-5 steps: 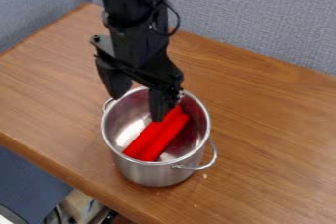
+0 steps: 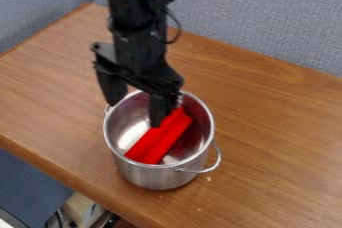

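A steel pot point(image 2: 154, 173) with wire handles stands on the wooden table near its front left edge. Inside lies a red elongated object point(image 2: 158, 139), tilted diagonally. The black gripper point(image 2: 138, 97) hangs over the back of the pot, open, its two fingers spread apart, the right one at or just inside the rim above the red object. Nothing shows held between them.
The wooden table point(image 2: 274, 142) is clear to the right and at the back left. Grey padded walls stand behind it. A dark blue surface lies beyond the table's edge at lower left.
The gripper has shifted slightly over the pot compared with a second ago. The pot and the red object stay in place.
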